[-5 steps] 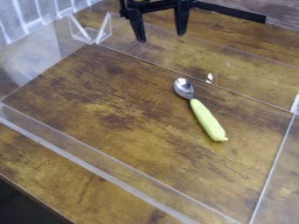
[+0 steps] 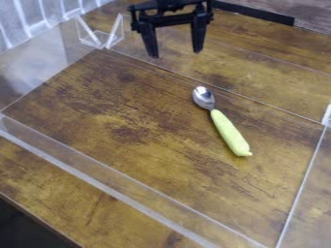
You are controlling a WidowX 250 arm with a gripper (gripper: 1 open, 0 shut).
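A spoon with a shiny metal bowl and a pale yellow-green handle lies on the wooden surface inside a clear low-walled enclosure, right of centre. My black gripper hangs at the top middle, well above and behind the spoon, its two fingers apart with nothing visible between them.
Clear walls border the wooden floor on the sides and front. A small clear bracket stands at the back left, near a white rack. The floor around the spoon is free.
My gripper has shifted slightly over the last second and sits a little lower than a second ago, still open. The spoon has not moved.
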